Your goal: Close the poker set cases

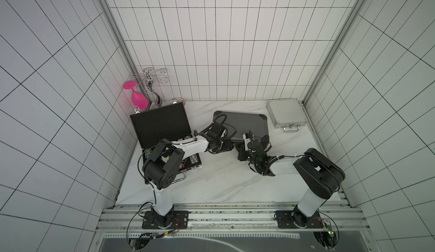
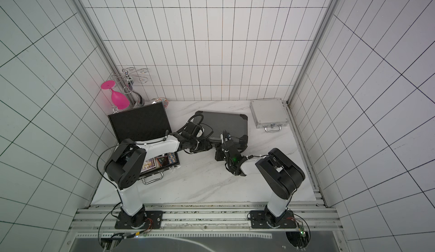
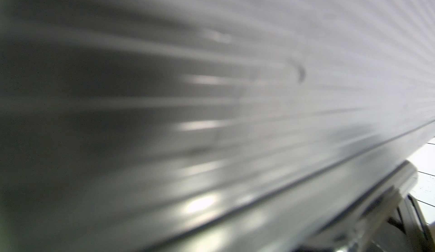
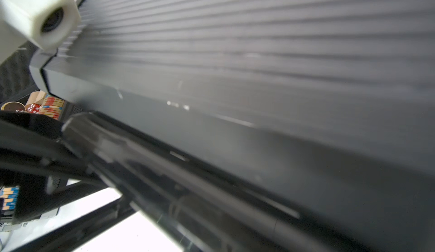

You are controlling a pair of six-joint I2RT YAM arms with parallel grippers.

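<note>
The dark grey case [image 1: 247, 121] lies with its lid down in the middle. Both grippers are at its front edge: my left gripper [image 1: 230, 146] near the front left, my right gripper [image 1: 240, 152] just right of it, shut. At the left, another case stands open, its black lid [image 1: 162, 124] raised and its chips and cards [image 2: 156, 161] partly behind my left arm. A silver case [image 1: 286, 111] rests shut at the back right. Ribbed metal [image 3: 271, 93] fills the left wrist view, so my left fingers are hidden. The ribbed lid [image 4: 253, 25] fills most of the right wrist view.
A pink goblet [image 1: 139, 99] and a wire stand [image 1: 149, 77] are behind the open lid. The two grippers are very close together. Bare white tabletop [image 1: 226, 179] lies in front of the middle case.
</note>
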